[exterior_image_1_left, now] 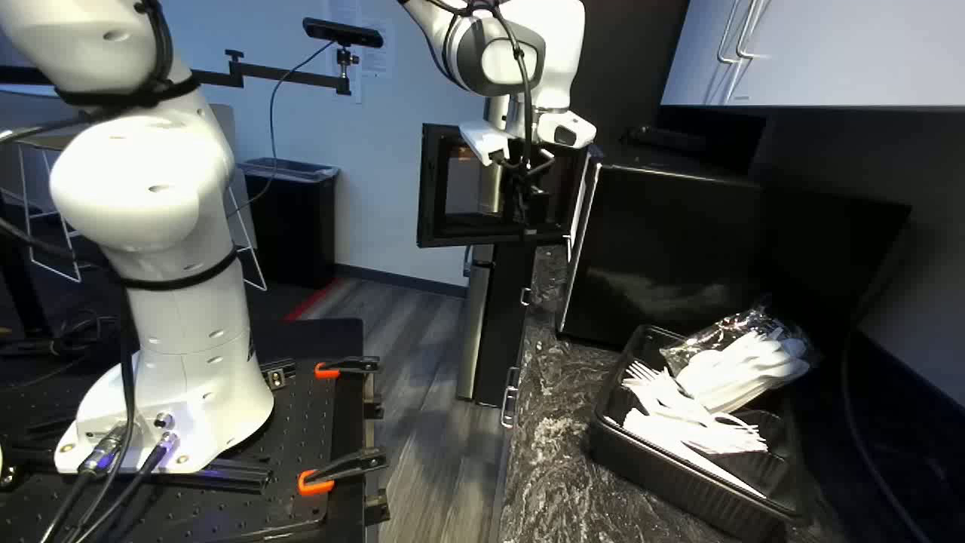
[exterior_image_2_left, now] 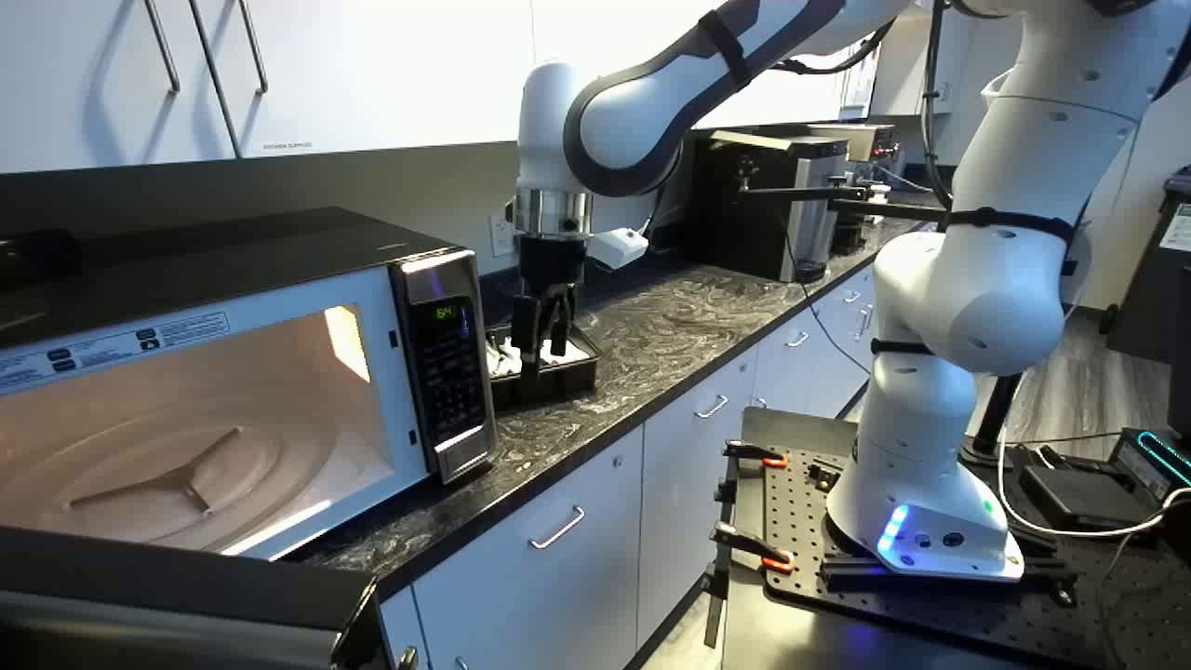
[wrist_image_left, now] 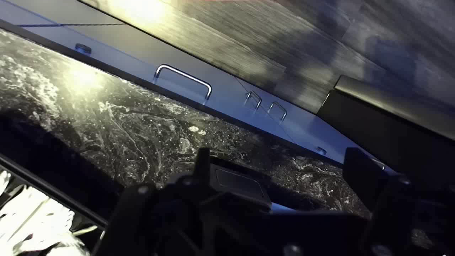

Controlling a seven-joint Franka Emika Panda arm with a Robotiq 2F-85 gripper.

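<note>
My gripper (exterior_image_2_left: 544, 355) points downward in exterior view 2, beside the microwave's control panel and in front of a black tray. In the wrist view its fingers (wrist_image_left: 203, 164) stand wide apart, open, with nothing held between them. The black tray (exterior_image_1_left: 687, 493) on the counter carries white plastic forks and other cutlery (exterior_image_1_left: 692, 416), partly in clear wrapping. The microwave (exterior_image_2_left: 449, 368) has its door (exterior_image_2_left: 179, 603) swung open; inside, a light is on and the glass turntable (exterior_image_2_left: 184, 475) is bare. In exterior view 1 the gripper (exterior_image_1_left: 531, 213) overlaps the open door.
Dark marbled counter (exterior_image_2_left: 681, 307) lies clear to the right of the tray, toward a black and silver appliance (exterior_image_2_left: 770, 207). White cabinets (exterior_image_2_left: 368, 78) hang overhead. Drawer handles (wrist_image_left: 183, 79) line the counter's front. The open door juts out past the counter edge.
</note>
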